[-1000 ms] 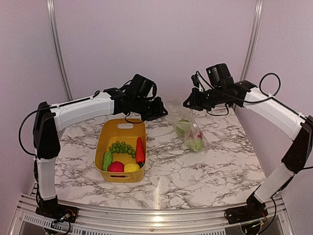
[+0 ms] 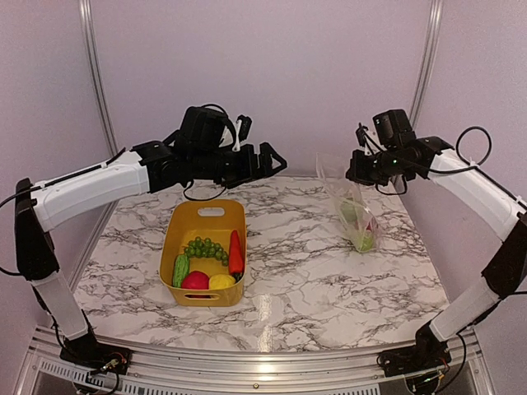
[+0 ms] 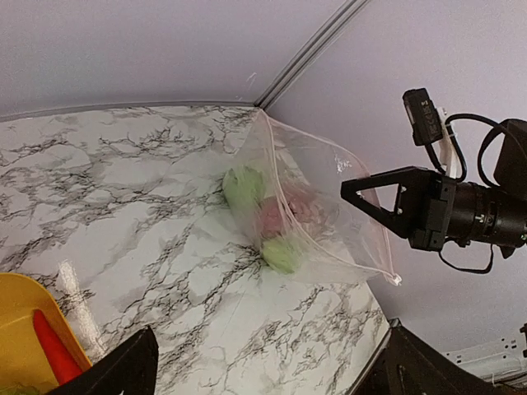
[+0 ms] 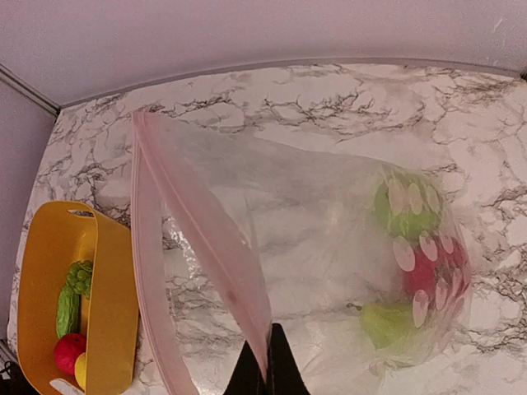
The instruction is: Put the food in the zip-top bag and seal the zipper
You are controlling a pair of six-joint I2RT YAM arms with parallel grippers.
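The clear zip bag [image 2: 346, 197] stands at the right of the table, with green and red food inside at its bottom. My right gripper is shut on the pink-edged rim at the bag's opening, which fills much of the right wrist view. My left gripper [image 2: 263, 160] is open in the air left of the bag, nothing between its fingers. The yellow bin [image 2: 169, 255] holds a red pepper [image 2: 235, 255], green grapes [image 2: 206, 249], a cucumber [image 2: 180, 271], a red item [image 2: 195, 281] and a lemon-yellow item [image 2: 221, 281].
The marble table [image 2: 305, 304] is clear in front of the bag and between bag and bin. Pale walls [image 2: 247, 90] close the back and sides.
My left gripper has opened and moved away from the bag's rim.
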